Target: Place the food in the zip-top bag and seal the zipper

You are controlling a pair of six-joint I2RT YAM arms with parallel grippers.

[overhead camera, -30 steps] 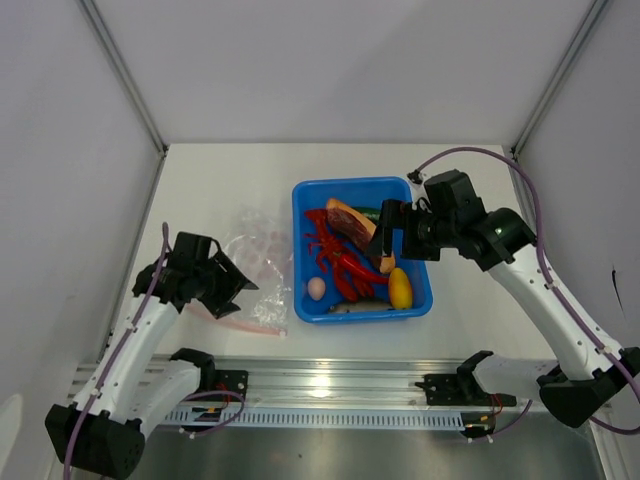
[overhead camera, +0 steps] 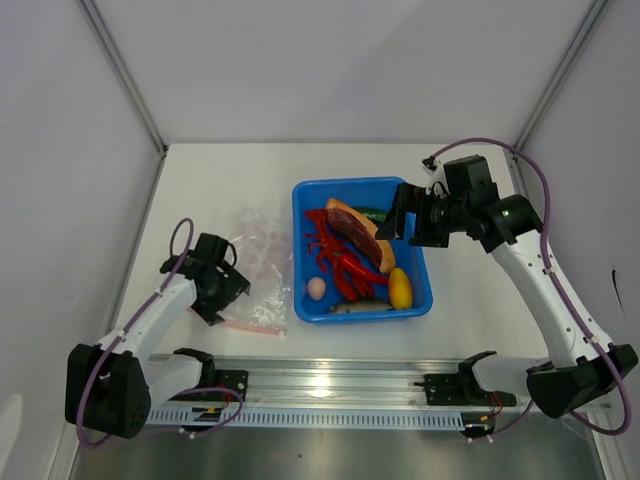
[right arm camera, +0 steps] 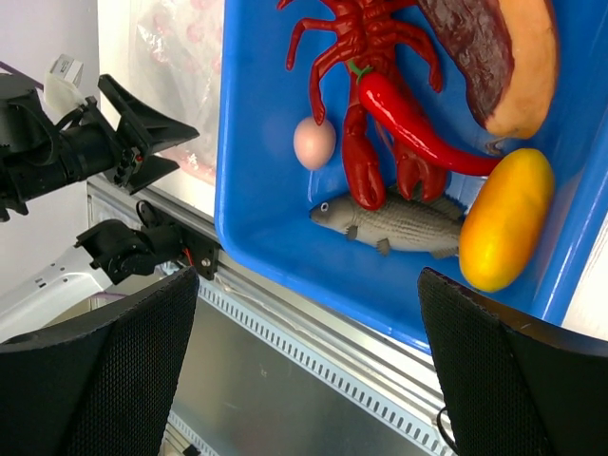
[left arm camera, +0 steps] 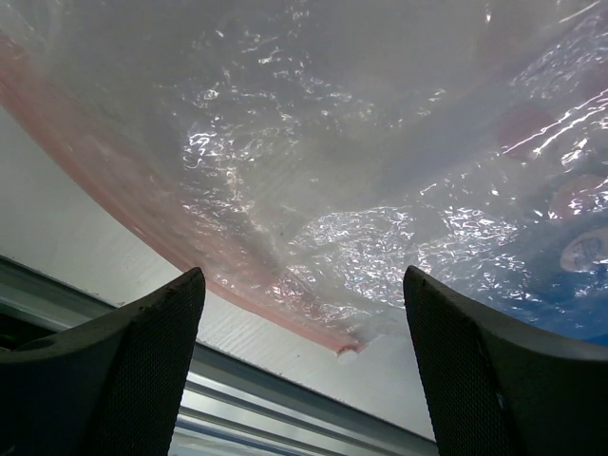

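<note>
A clear zip top bag (overhead camera: 262,270) with a pink zipper edge lies flat left of a blue bin (overhead camera: 352,314). My left gripper (overhead camera: 227,302) hangs low over the bag's near-left part, open, the zipper strip (left arm camera: 123,209) beneath it in the left wrist view. The bin holds a red lobster (right arm camera: 364,166), red chili (right arm camera: 418,138), egg (right arm camera: 313,144), fish (right arm camera: 375,228), yellow oblong fruit (right arm camera: 505,218), meat slab (right arm camera: 475,47) and a green vegetable (overhead camera: 372,213). My right gripper (overhead camera: 402,228) stands open above the bin's back-right part, holding nothing.
The white work surface (overhead camera: 210,175) is clear at the back and at the right of the bin. A metal rail (overhead camera: 322,365) runs along the front edge, with grey walls around the sides and back.
My left gripper has moved down toward the bag's near-left edge. My right gripper has shifted slightly up and right in the top view. The bag and food look unchanged.
</note>
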